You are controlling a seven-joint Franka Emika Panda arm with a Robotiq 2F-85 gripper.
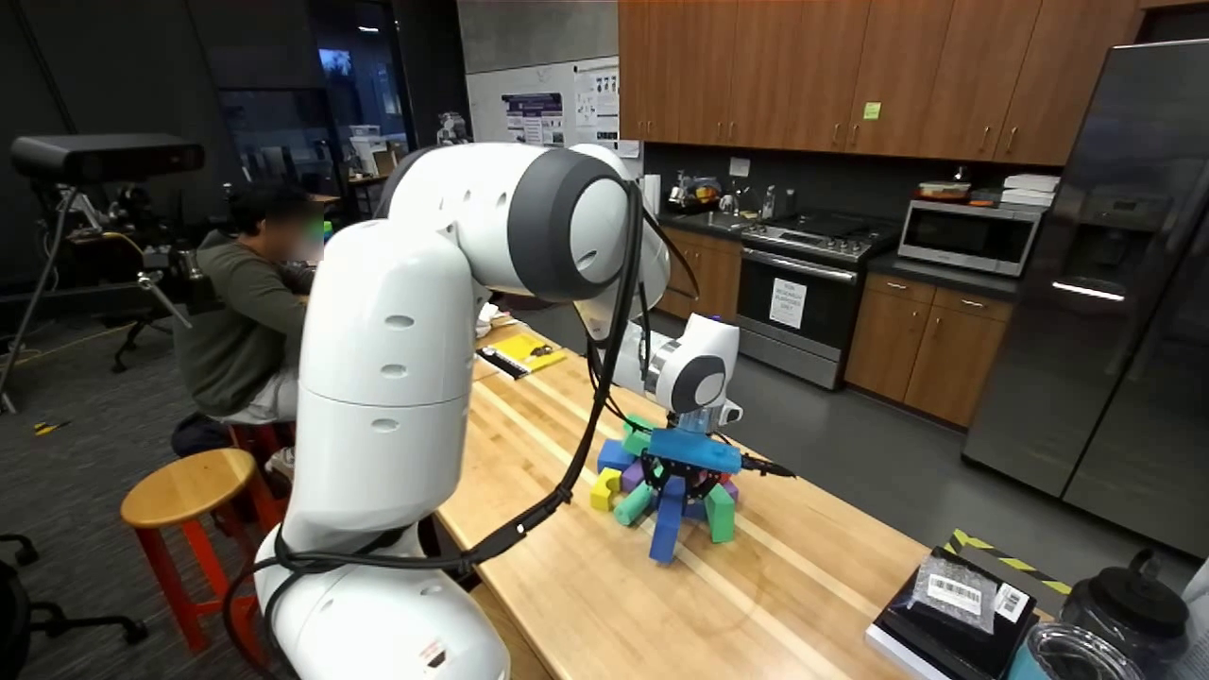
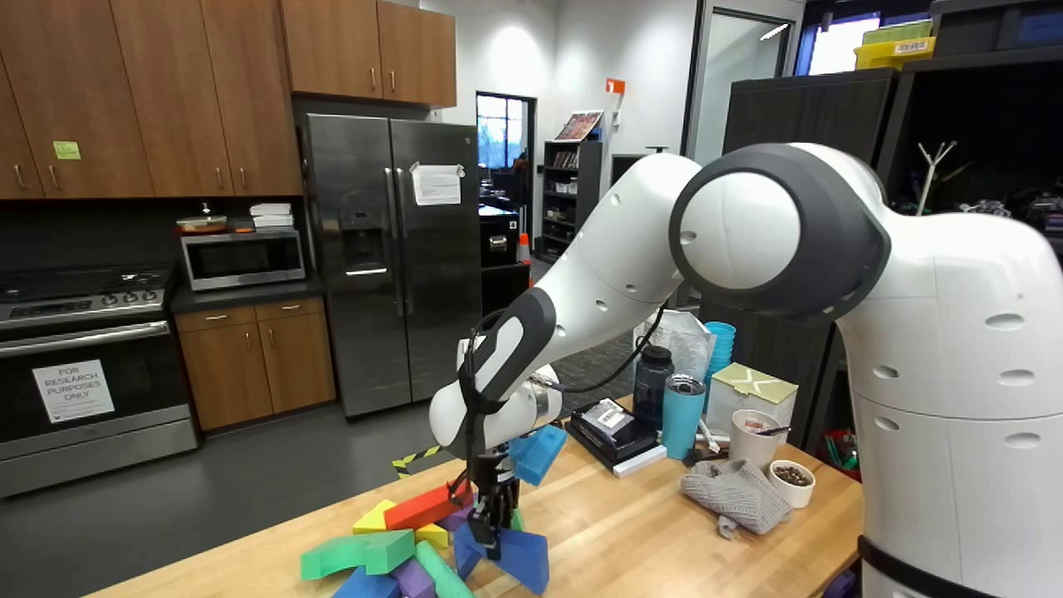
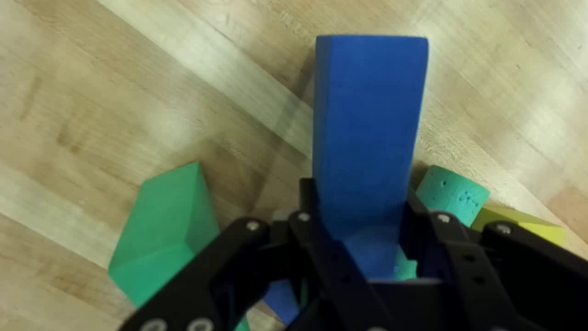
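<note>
In the wrist view, a long blue block (image 3: 372,121) stretches forward from between the dark fingers of my gripper, which is shut on it. A shadow lies on the wood to the block's left. Exterior view 1 shows the blue block (image 1: 668,525) slanting down toward the near side below the gripper, with the pile of blocks around and behind it. In exterior view 2 the fingertips stand against the blue block (image 2: 523,560); whether its lower end touches the table cannot be told.
A green block (image 3: 160,226) stands right of the gripper, a green cylinder (image 3: 452,193) and a yellow block (image 3: 521,223) to the left. A red block (image 2: 428,507) lies behind. Free tabletop (image 1: 725,612) spreads in front; a black box (image 1: 958,618) sits at the table's right end.
</note>
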